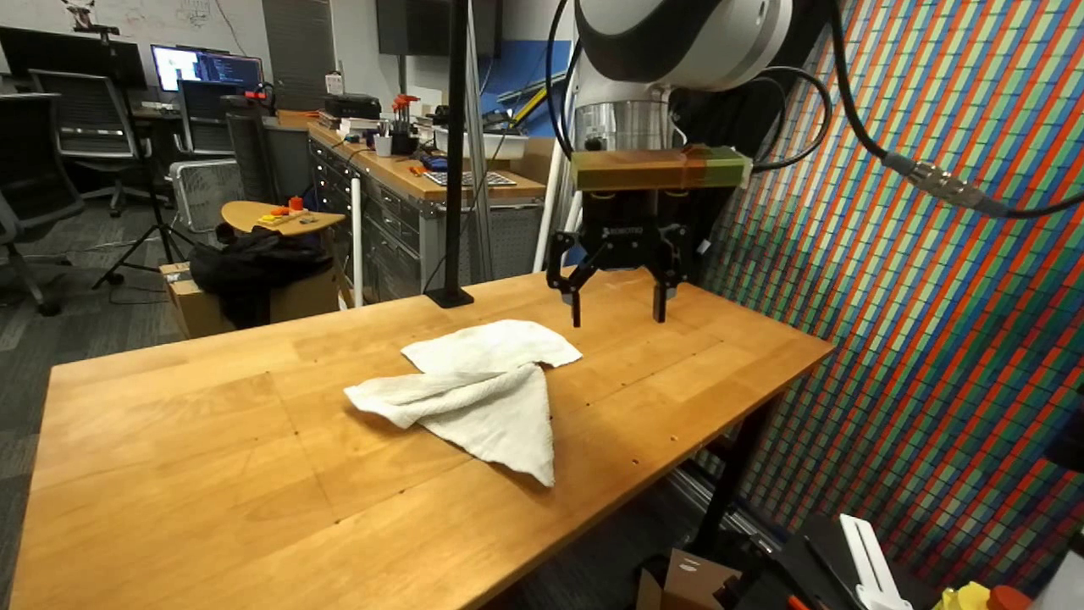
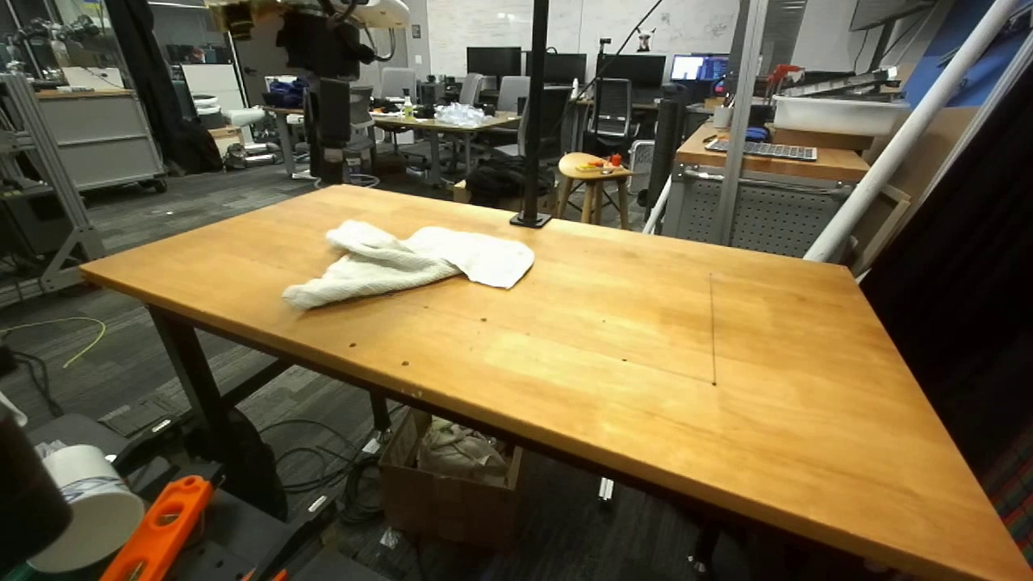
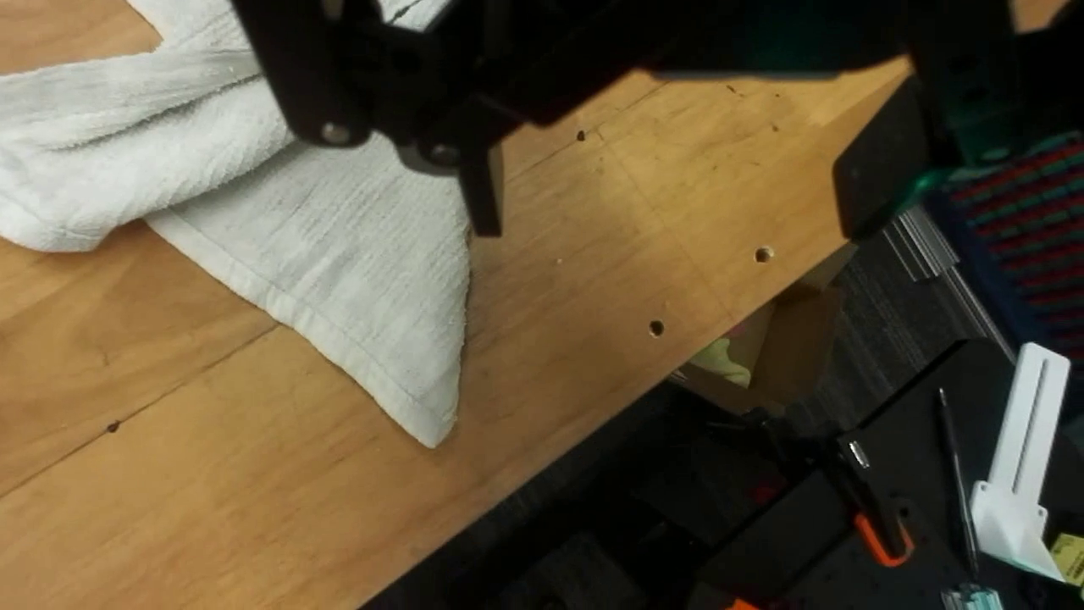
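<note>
A white cloth (image 1: 494,412) lies crumpled on the wooden table, with one part folded across it and a pointed corner toward the table's near edge. Exterior view 2 shows the same cloth (image 2: 387,261) on the left half of the tabletop. My gripper (image 1: 617,317) hangs in the air above the table, to the right of the cloth in exterior view 1. Its fingers are wide apart and nothing is between them. From the wrist, the gripper has its left finger overlapping the cloth's edge (image 3: 376,295) in the picture, while bare wood shows between the fingers.
The tabletop (image 2: 620,319) is otherwise bare. A black post (image 1: 452,295) stands at its far edge. Beyond the near edge are an open cardboard box (image 2: 450,494) on the floor and a dark surface holding tools and a white bracket (image 3: 1016,468).
</note>
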